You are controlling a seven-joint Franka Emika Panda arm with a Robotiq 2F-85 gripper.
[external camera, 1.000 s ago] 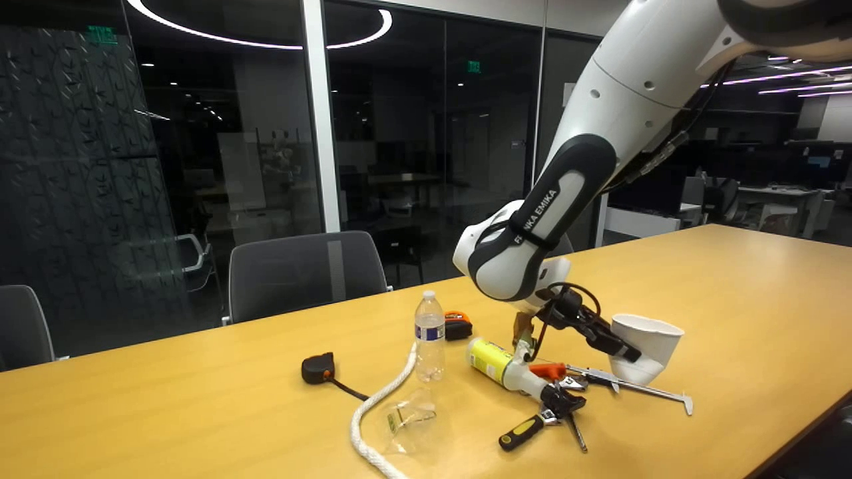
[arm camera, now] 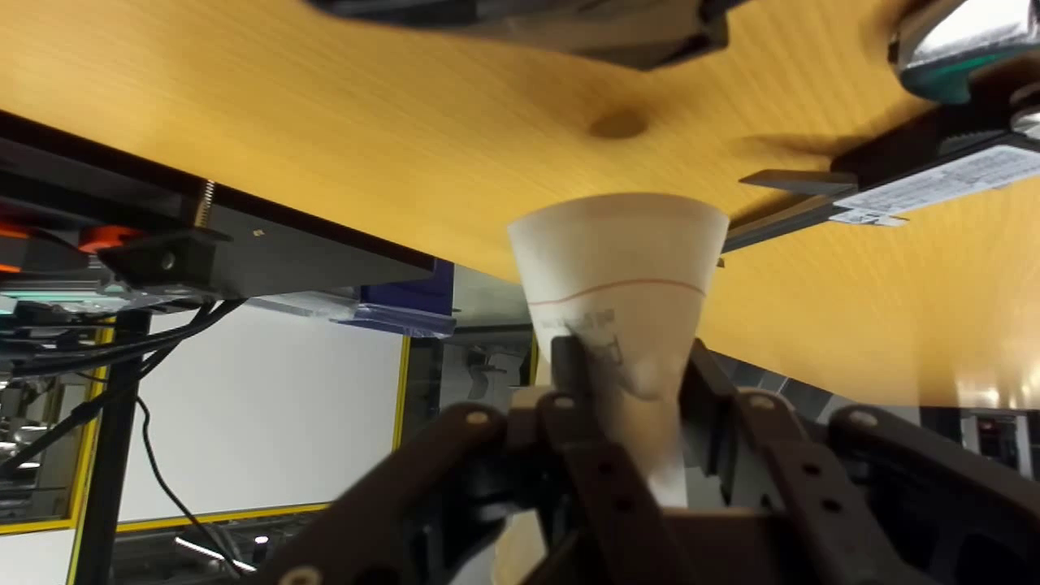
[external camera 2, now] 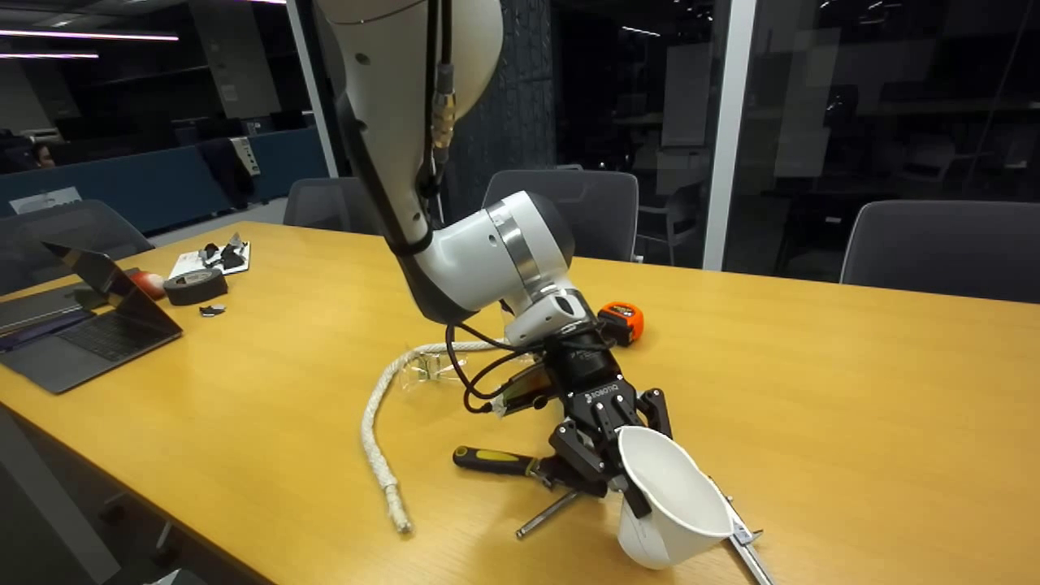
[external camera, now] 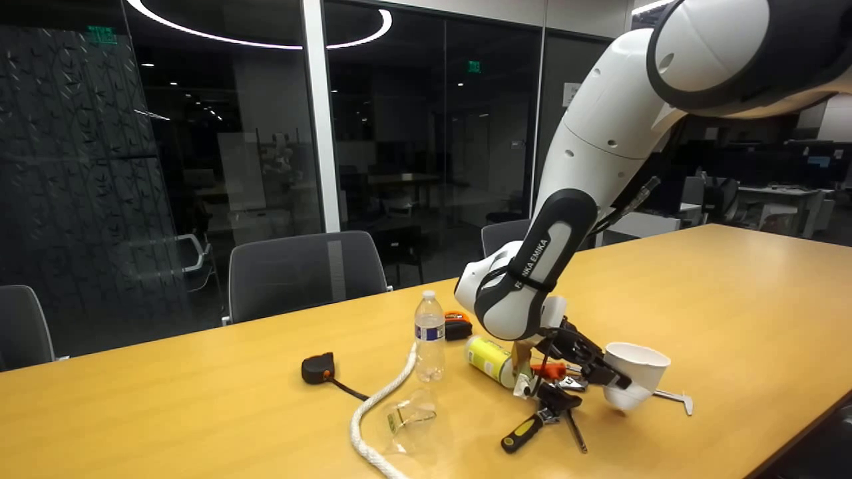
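Note:
A white paper cup [external camera: 634,375] is held tilted, its open mouth facing up and away from the arm. My gripper [external camera 2: 645,457] is shut on it, with one finger on either side of its wall. In the wrist view the cup [arm camera: 624,278] stands between the dark fingers, and a thin red line and faint print show on its side. Its base is low over the table in the exterior views; whether it touches the wood I cannot tell.
Close by lie a caliper [external camera 2: 746,546], a yellow-black handled tool [external camera 2: 497,461] and a yellow-labelled bottle [external camera: 488,360]. A clear water bottle [external camera: 429,339], white rope [external camera: 369,423] and tape measure [external camera: 317,368] are farther left. To the right in exterior view 1, the table [external camera: 751,319] is bare.
In exterior view 1 the arm and gripped cup have come lower and slightly left. More of the caliper is now hidden behind the cup and gripper. The yellow-black handle has shifted very slightly.

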